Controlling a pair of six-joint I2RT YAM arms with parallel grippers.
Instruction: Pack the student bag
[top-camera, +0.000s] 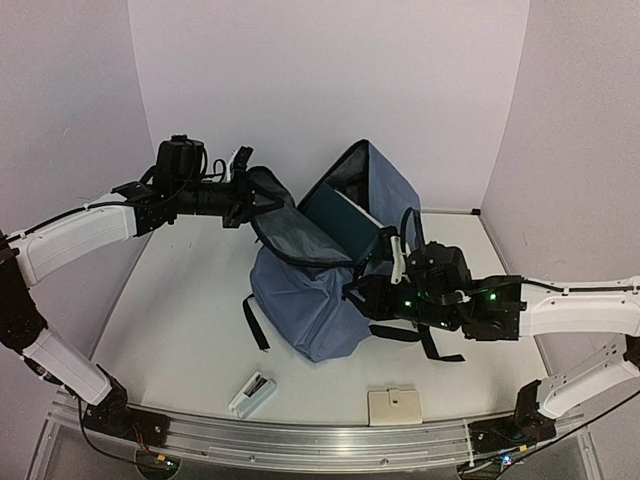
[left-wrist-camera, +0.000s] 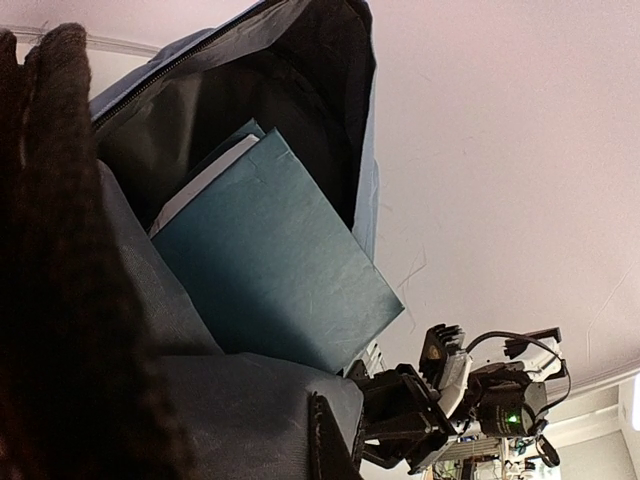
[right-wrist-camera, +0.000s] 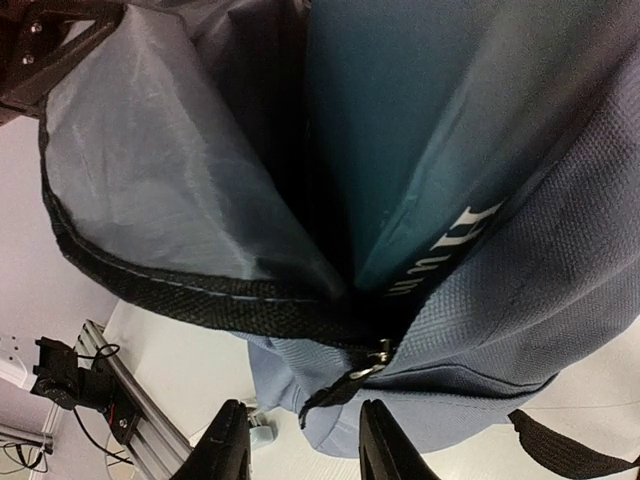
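Note:
The blue backpack (top-camera: 305, 310) lies tilted mid-table with its main compartment unzipped. Inside it a dark teal book (top-camera: 340, 222) leans, its upper part showing at the opening (left-wrist-camera: 275, 250). My left gripper (top-camera: 262, 207) is shut on the bag's front flap (top-camera: 300, 238) and holds it back. At the lower end of the opening, my right gripper (top-camera: 366, 288) hovers with its fingers (right-wrist-camera: 228, 440) apart and nothing held. Beyond those fingertips hangs a zipper pull (right-wrist-camera: 340, 388). A clear pen box (top-camera: 252, 395) and a beige wallet-like case (top-camera: 394, 407) lie near the front edge.
Black straps (top-camera: 440, 345) trail on the white table right of the bag, and another (top-camera: 256, 325) lies at its left. A metal rail (top-camera: 320, 450) runs along the front. Walls enclose the sides and back. Table space left of the bag is bare.

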